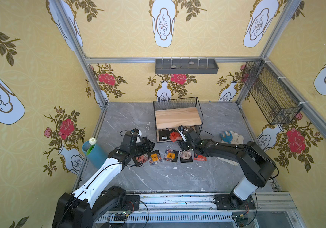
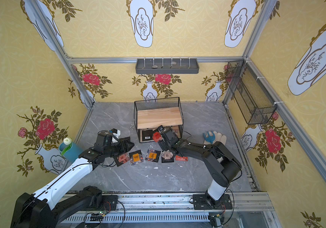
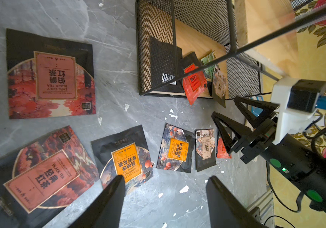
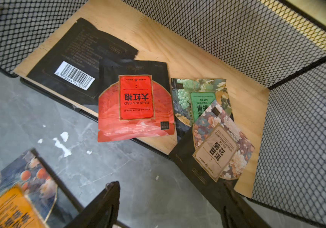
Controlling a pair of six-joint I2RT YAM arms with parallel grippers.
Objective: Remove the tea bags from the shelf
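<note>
On the lower wooden board of the mesh shelf [image 2: 159,117], the right wrist view shows a black bag with a barcode [image 4: 79,57], a red Da Hong Pao bag [image 4: 136,98], a green grape oolong bag [image 4: 201,95] and a chrysanthemum bag [image 4: 216,148] overlapping the green one and jutting past the front edge. My right gripper is open in front of the shelf, its right finger near the chrysanthemum bag's lower corner. My left gripper stands open over the table, nothing between its fingers. Several bags, including an Earl Grey bag [image 3: 52,76], lie on the table.
A blue container [image 1: 96,155] stands at the left edge. Gloves [image 1: 231,137] lie right of the shelf. A mesh basket [image 1: 271,93] hangs on the right wall. The table's front strip is clear.
</note>
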